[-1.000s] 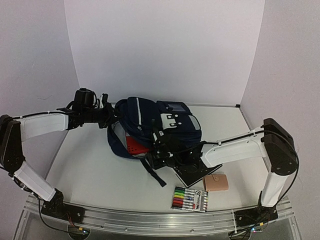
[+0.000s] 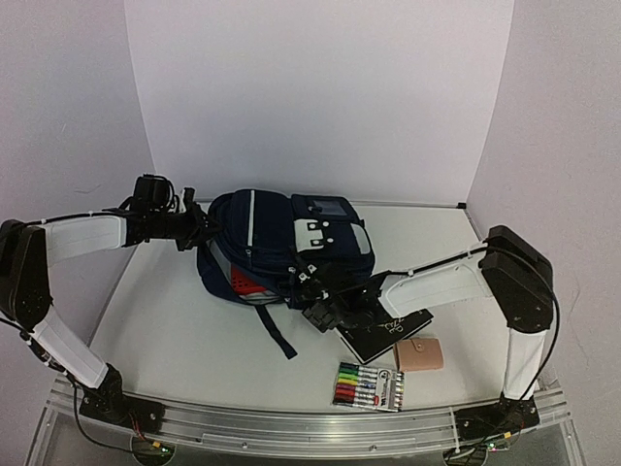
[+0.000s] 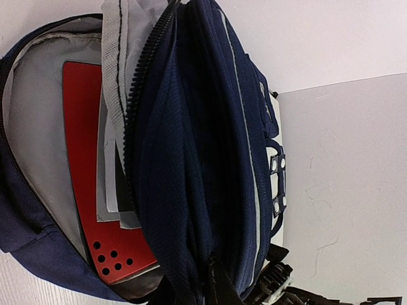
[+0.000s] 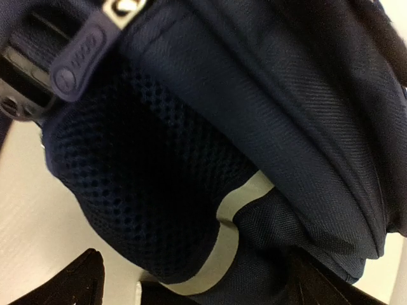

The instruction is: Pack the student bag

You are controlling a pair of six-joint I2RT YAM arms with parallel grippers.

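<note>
The navy backpack [image 2: 272,233] lies on its side with its mouth toward the left. In the left wrist view, a red sheet-like item [image 3: 82,140] and grey-white items [image 3: 108,184] sit inside the open mouth. My left gripper [image 2: 211,229] is shut on the fabric of the bag's upper opening edge. My right gripper [image 2: 312,296] is at the bag's near side, its fingers [image 4: 79,283] wide apart, with mesh and navy cloth before them. A black book [image 2: 374,342], a pink-brown wallet [image 2: 418,354] and a pack of coloured markers [image 2: 369,386] lie on the table.
A loose strap [image 2: 276,332] trails from the bag onto the table [image 2: 194,349]. My right forearm passes over part of the book. Free room lies at the front left; walls enclose the back and sides.
My left gripper and the bag have shifted left together.
</note>
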